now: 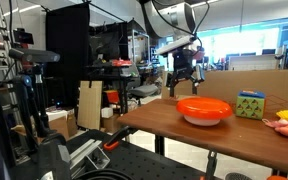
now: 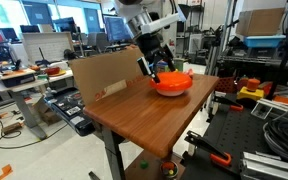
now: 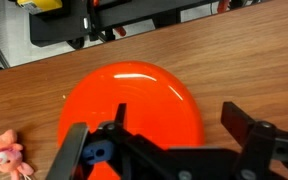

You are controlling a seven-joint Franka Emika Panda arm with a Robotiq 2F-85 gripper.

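A wide orange-red round dish or lid (image 1: 204,105) rests on top of a paler bowl (image 1: 206,121) on the wooden table. From above, in the wrist view, the orange disc (image 3: 134,100) fills much of the lower middle, its near part hidden behind my gripper. In the first exterior view, my gripper (image 1: 182,88) points down, above and slightly left of the disc, apart from it. Its dark fingers stand well apart in the wrist view, with only the disc and table visible below the gap. The second exterior view also shows the orange disc (image 2: 172,82) beneath the gripper.
A green and yellow box (image 1: 250,105) and a pink-orange toy (image 1: 284,124) stand on the table's right side. The bare wooden tabletop (image 2: 134,112) offers free room beside the bowl. A dark frame with cables runs along one table edge.
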